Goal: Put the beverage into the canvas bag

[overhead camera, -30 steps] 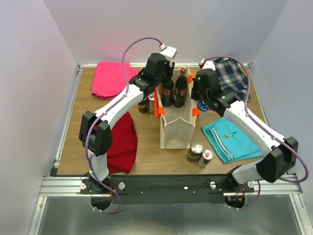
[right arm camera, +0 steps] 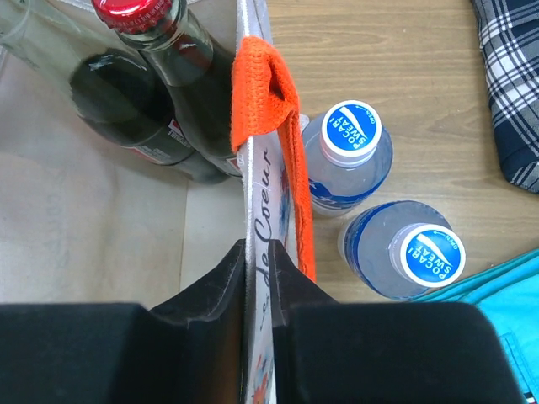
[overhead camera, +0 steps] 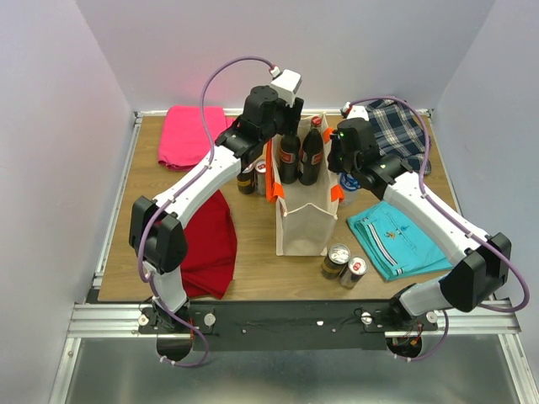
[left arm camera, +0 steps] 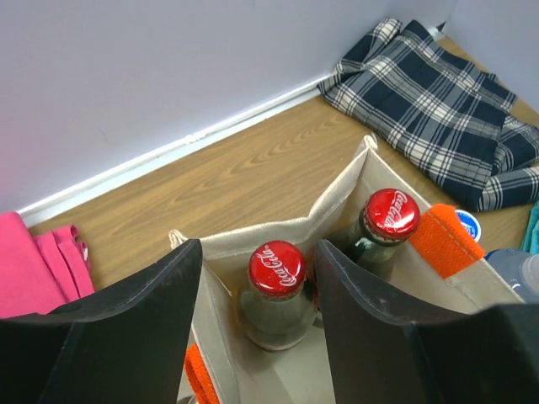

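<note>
Two dark cola bottles with red caps stand inside the cream canvas bag [overhead camera: 307,231]. The left bottle [left arm camera: 276,318] is upright in the bag's back left part, its cap below and between the parted fingers of my left gripper, which is open. The second bottle [left arm camera: 392,223] stands beside it to the right. At the bag's right wall, my right gripper has its fingers slightly parted, one on each side of the wall. Its narrow gap shows the printed cloth.
Two water bottles [right arm camera: 352,135] stand just outside the bag's right wall. Cans [overhead camera: 335,261] sit in front, others at the left. Folded cloths lie around: pink [overhead camera: 192,135], red [overhead camera: 209,248], turquoise [overhead camera: 402,240], plaid [overhead camera: 394,130].
My left gripper has risen.
</note>
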